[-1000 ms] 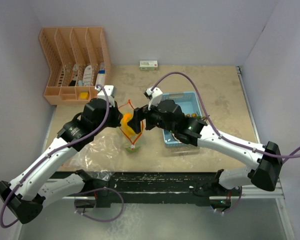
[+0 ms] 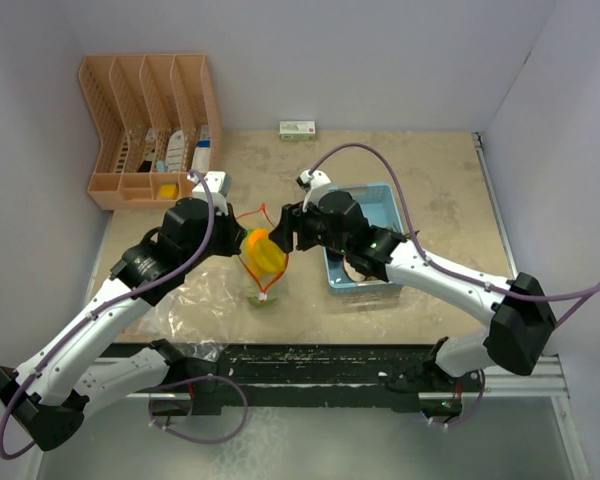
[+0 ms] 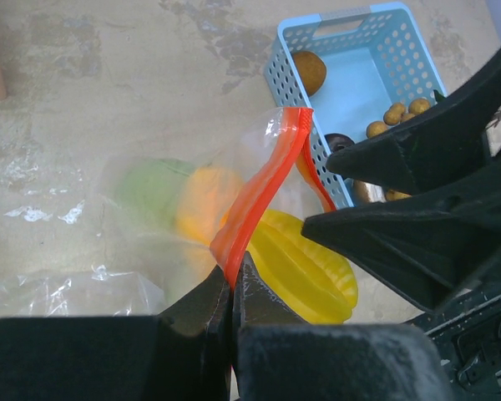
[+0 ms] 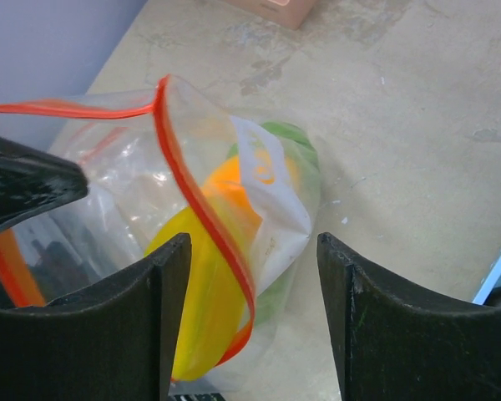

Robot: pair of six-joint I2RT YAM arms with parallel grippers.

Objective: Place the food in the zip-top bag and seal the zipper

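Observation:
A clear zip top bag with a red-orange rim (image 2: 276, 284) stands with its mouth spread wide. Inside it lie a yellow ridged food piece (image 3: 305, 263), an orange one (image 3: 207, 199) and a green one (image 3: 150, 190). On the bag's left side my left gripper is shut on the red-orange rim, which runs down between its fingers. My right gripper is open at the right side of the mouth. Its fingertips stand apart, and part of the rim shows between them in the right wrist view, not clamped.
Right of the bag sits a blue basket (image 2: 382, 207) with potatoes and other food, partly under the right arm. A peach divided rack (image 2: 130, 192) stands back left, and a small box (image 2: 297, 130) at the back. Loose clear plastic (image 2: 185, 305) lies front left.
My right gripper has drawn back to the right from over the bag mouth. The left gripper has stayed almost in place at the rim.

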